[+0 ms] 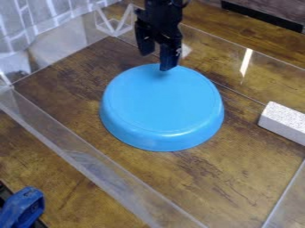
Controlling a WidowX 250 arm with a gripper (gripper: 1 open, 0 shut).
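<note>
My black gripper (156, 52) hangs at the top centre of the camera view, just beyond the far edge of a large upturned blue round bowl or lid (161, 105) lying on the wooden surface. The dark fingers point down; whether they are open or shut, and whether anything is between them, is hard to make out at this size.
A white block (283, 121) lies at the right. A blue object (20, 207) sits at the lower left corner. Clear plastic walls border the wooden floor (71, 151), and a pale patterned cloth (42, 27) is at the upper left. Bare wood surrounds the blue disc.
</note>
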